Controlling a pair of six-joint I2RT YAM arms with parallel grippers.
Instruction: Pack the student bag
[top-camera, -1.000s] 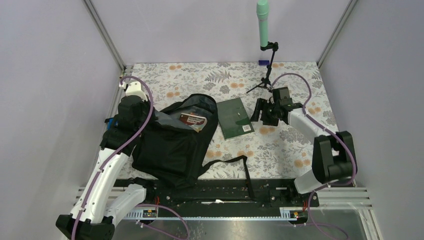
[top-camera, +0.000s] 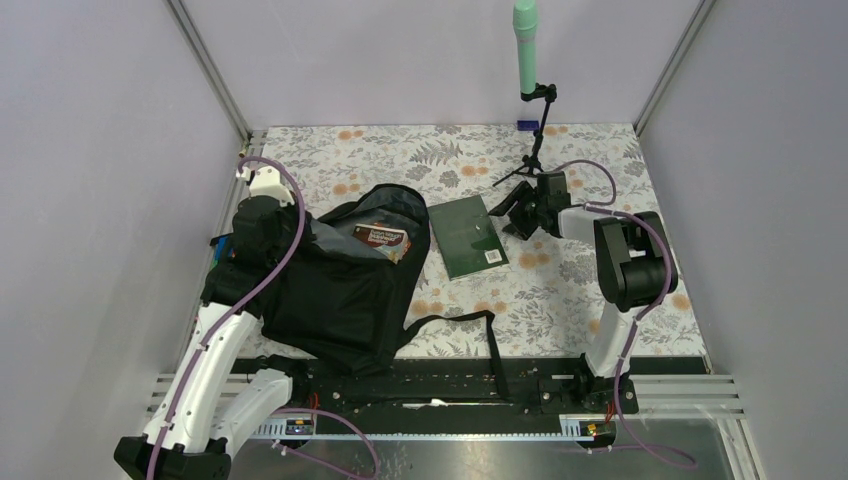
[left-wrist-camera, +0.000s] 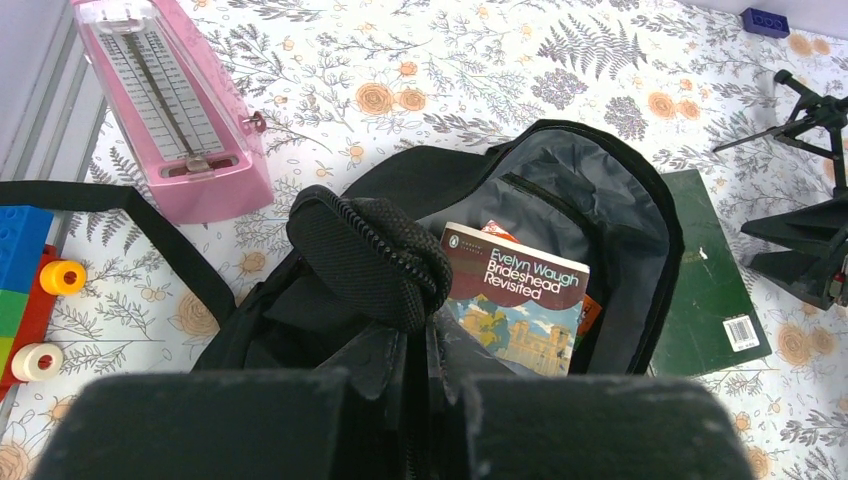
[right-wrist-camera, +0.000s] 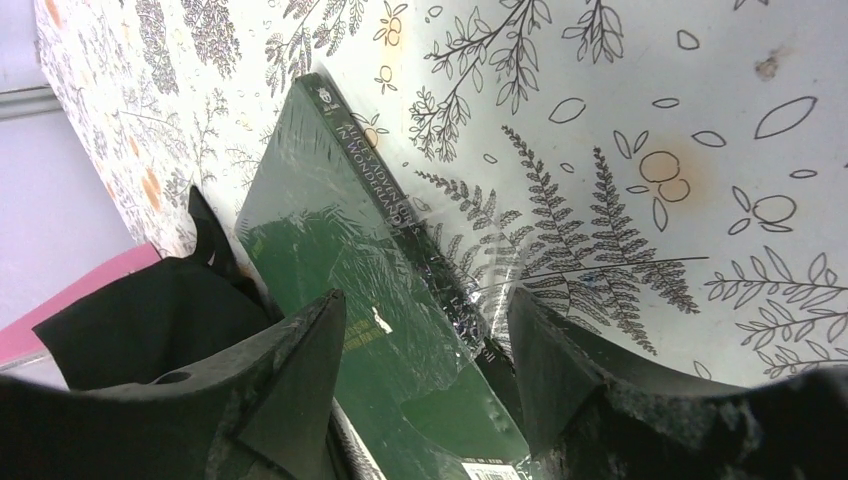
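The black backpack (top-camera: 340, 310) lies open at left, its lined opening holding a paperback, Brideshead Revisited (top-camera: 382, 240) (left-wrist-camera: 515, 300), with something orange behind it. My left gripper (top-camera: 290, 225) is shut on the bag's zipped edge (left-wrist-camera: 370, 250), holding it up. A dark green book (top-camera: 465, 235) (right-wrist-camera: 350, 250) with a glossy cover lies flat right of the bag. My right gripper (top-camera: 505, 215) stands part open at the book's right side; in the right wrist view its fingertips (right-wrist-camera: 320, 330) are low over the cover and spine. Whether they touch it is unclear.
In the left wrist view, a pink metronome (left-wrist-camera: 175, 130) and toy blocks (left-wrist-camera: 25, 290) lie left of the bag. A small tripod (top-camera: 533, 150) and blue brick (top-camera: 528, 125) stand at the back. The table's right front is fairly clear, apart from a strap (top-camera: 460, 318).
My right arm has moved down, to the back and left toward the green book's side. The left gripper and bag opening have shifted very slightly.
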